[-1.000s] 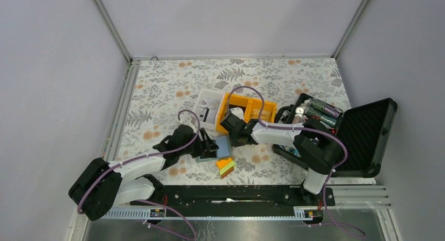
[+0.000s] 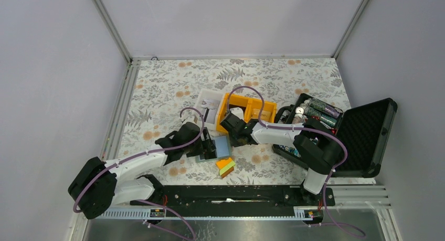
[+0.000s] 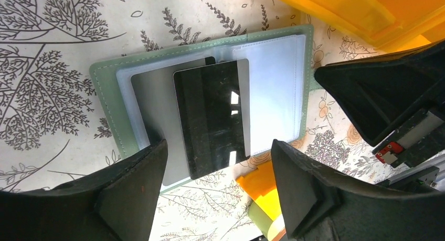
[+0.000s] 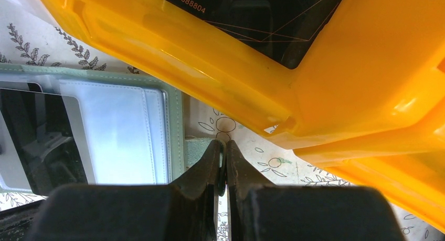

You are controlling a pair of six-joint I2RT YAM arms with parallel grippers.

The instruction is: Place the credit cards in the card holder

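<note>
The green card holder lies open on the patterned table, with white sleeves on its right side. A black card and a grey card lie on it, overlapping. My left gripper is over the holder, fingers apart with nothing visibly between them. My right gripper is shut on the holder's green strap at its right edge. Another dark card lies inside the yellow tray.
A white tray stands behind the holder, and small orange and green items lie in front. An open black case full of objects occupies the right. The table's left and back are otherwise clear.
My left gripper has shifted slightly from where it was a second ago, toward the back of the table. The right arm stays still.
</note>
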